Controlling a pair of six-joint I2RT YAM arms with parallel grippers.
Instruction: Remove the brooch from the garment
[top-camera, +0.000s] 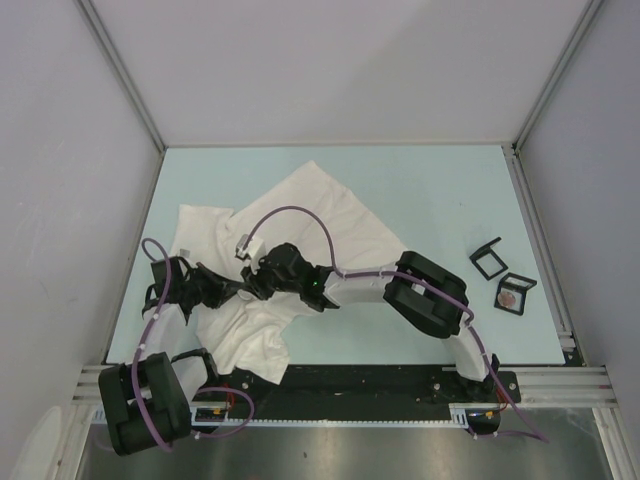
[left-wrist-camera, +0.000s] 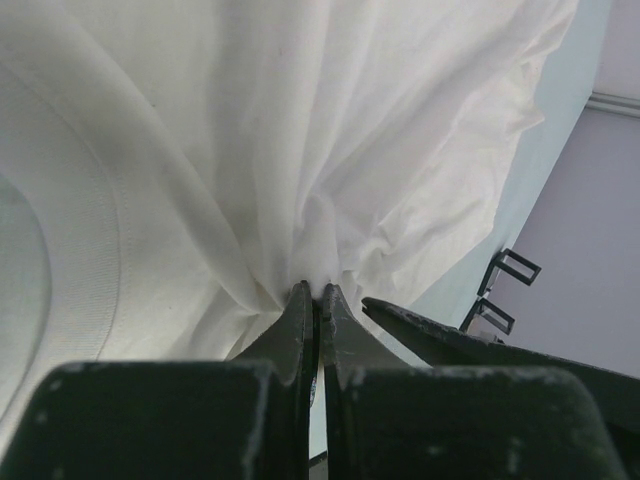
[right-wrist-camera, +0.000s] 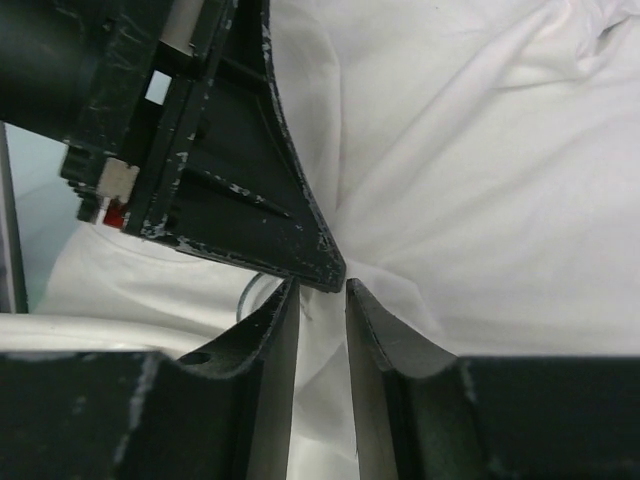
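The white garment (top-camera: 300, 200) lies spread over the table. My left gripper (top-camera: 232, 284) is shut on a fold of it, its fingertips pressed together at the cloth in the left wrist view (left-wrist-camera: 316, 298). My right gripper is beside the left one, fingers a little apart over the garment, near the tip of the left gripper. In the right wrist view a thin curved dark line shows just behind the fingertips; I cannot tell whether it is the brooch. The brooch is not clearly visible.
Two small black open cases (top-camera: 514, 294) (top-camera: 488, 262) lie at the table's right. The pale table (top-camera: 430, 190) is clear at the back right and front right.
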